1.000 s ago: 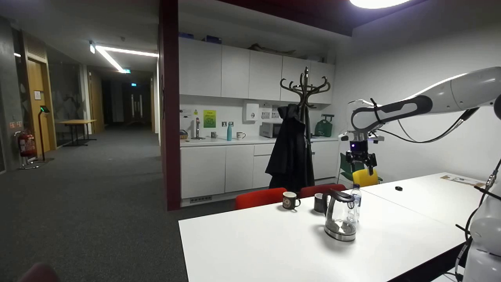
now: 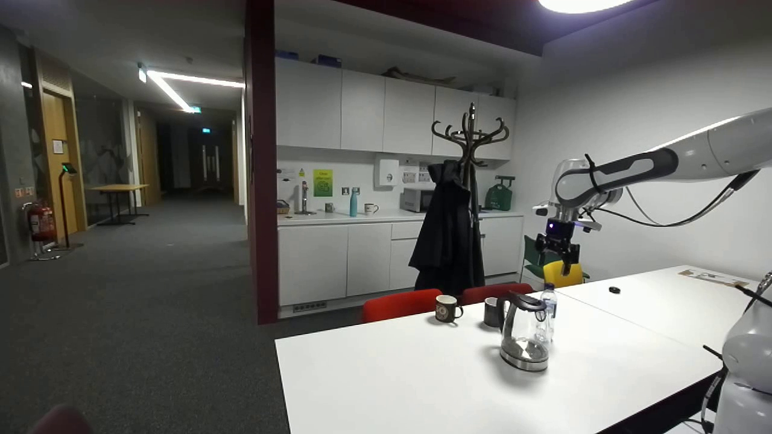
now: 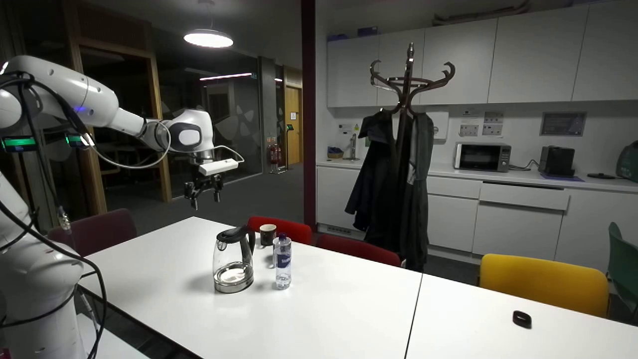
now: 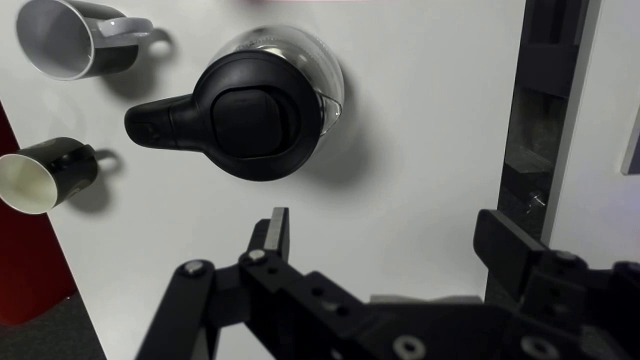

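My gripper is open, its fingers (image 4: pixel 277 231) wide apart with only white table showing between them. In the first exterior view the gripper (image 2: pixel 556 256) hangs in the air above table height. The glass kettle (image 2: pixel 525 334), with black lid and handle, stands upright on the table. From the wrist the kettle's lid (image 4: pixel 252 117) lies ahead of the fingers, with its handle pointing left. Two dark mugs, a white-lined one (image 4: pixel 114 37) and a cream-lined one (image 4: pixel 72 168), stand upright on the handle side, apart from the kettle.
A clear water bottle (image 3: pixel 282 266) stands close beside the kettle. Red chairs (image 2: pixel 402 305) line the table's far edge, with a yellow chair (image 3: pixel 543 281) farther along. A small black object (image 3: pixel 522 319) lies on the adjoining table. Around the kettle, much of the white tabletop (image 2: pixel 376 376) is bare.
In the first exterior view the arm's wrist has shifted a little to the right, and the gripper now hangs more tilted and slightly lower. Kettle, bottle and mugs have not moved.
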